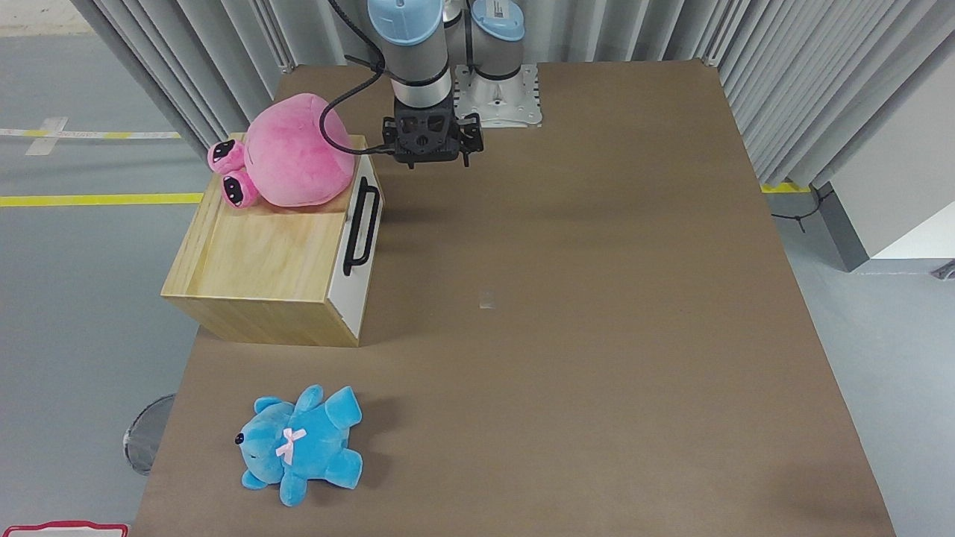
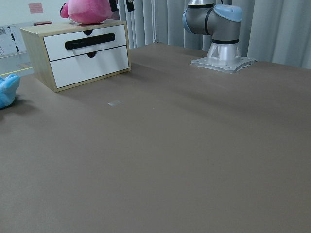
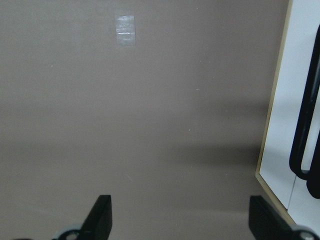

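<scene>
A pink plush toy [image 1: 295,152] lies atop a wooden two-drawer cabinet [image 1: 242,259] with white fronts and a black handle [image 2: 90,41]. My gripper [image 1: 438,161] hangs at upper height just beside the cabinet's far end, over the table. In the wrist view its open fingers [image 3: 100,220] stand at the bottom with nothing between them, and the drawer fronts [image 3: 280,140] run along the right. A blue teddy bear [image 1: 300,447] with a pink bow lies on the table nearer the front camera.
The brown table [image 1: 609,313] is clear across its middle and right. A small clear tape patch [image 3: 125,30] is on it near the cabinet. The arm's base [image 2: 223,63] is at the back, before grey curtains.
</scene>
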